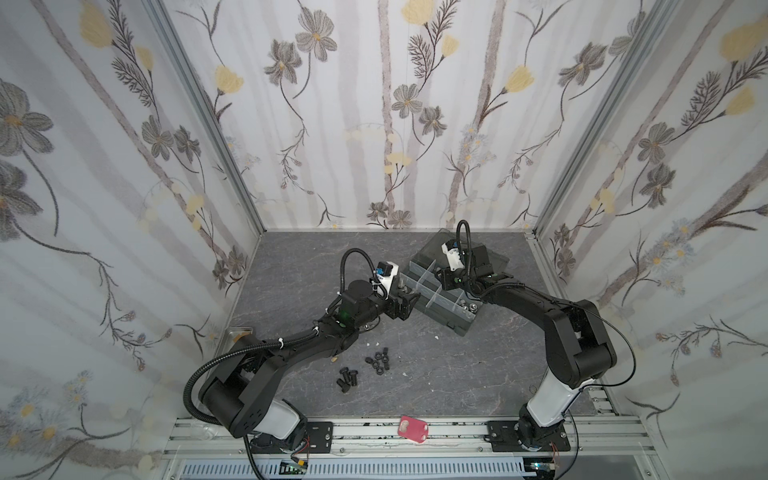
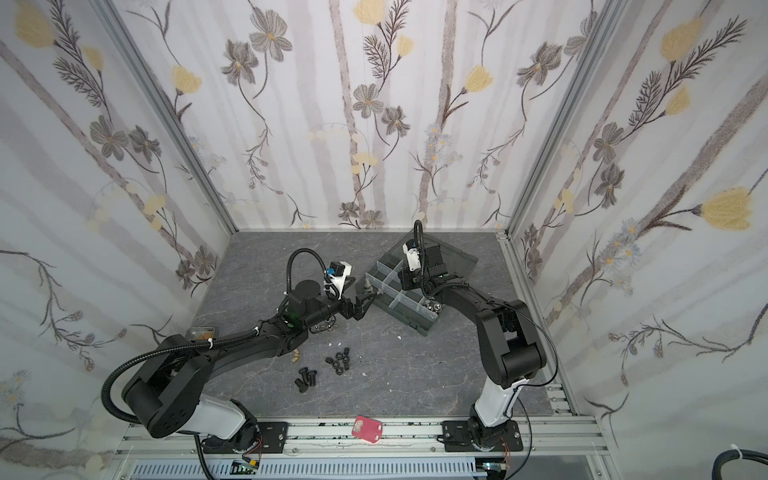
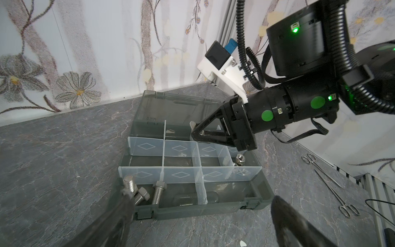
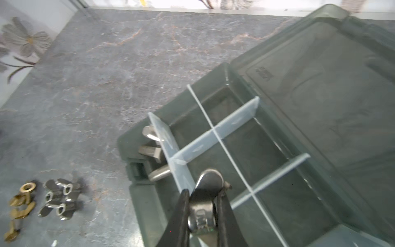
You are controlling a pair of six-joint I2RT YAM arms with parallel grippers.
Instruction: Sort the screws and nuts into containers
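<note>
The grey divided box (image 3: 181, 212) lies with its lid folded back. Three silver bolts (image 3: 159, 189) occupy its front left compartment, and silver nuts (image 3: 240, 159) sit in one on the right. Over the box, my right gripper is shut on a silver wing nut (image 4: 207, 183), whose wing sticks up above the fingertips. My left gripper stands open at the box's left side, its gap empty. On the table left of the box are a cluster of silver wing nuts (image 4: 61, 198) and several brass pieces (image 4: 19, 205).
Dark bolts (image 1: 346, 379) and dark nuts (image 1: 379, 361) lie on the table nearer the front. A metal tray (image 2: 203, 331) at the left is mostly hidden by the left arm. Scissor-like tools (image 3: 337, 193) rest right of the box. The front right table has scissor-like tools on it.
</note>
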